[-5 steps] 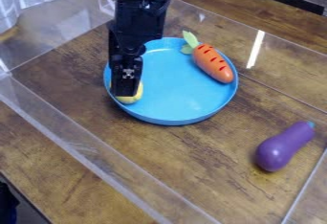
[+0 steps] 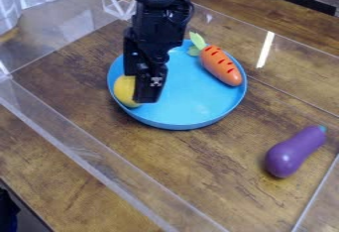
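Note:
A blue plate [image 2: 195,109] sits in the middle of the view. My black gripper [image 2: 142,75] reaches down over its left part, open, its fingers beside a yellow object [image 2: 127,91] that lies at the plate's left edge, partly hidden by the gripper. An orange toy carrot [image 2: 223,67] with green leaves rests on the back right of the plate.
A purple eggplant [image 2: 294,152] lies on the wooden table [image 2: 133,186] at the lower right, off the plate. Clear panels edge the work area at left and right. The front of the table is otherwise bare.
My gripper has shifted slightly over the left side of the plate, and more of the yellow object now shows at its left. The carrot and eggplant have not moved.

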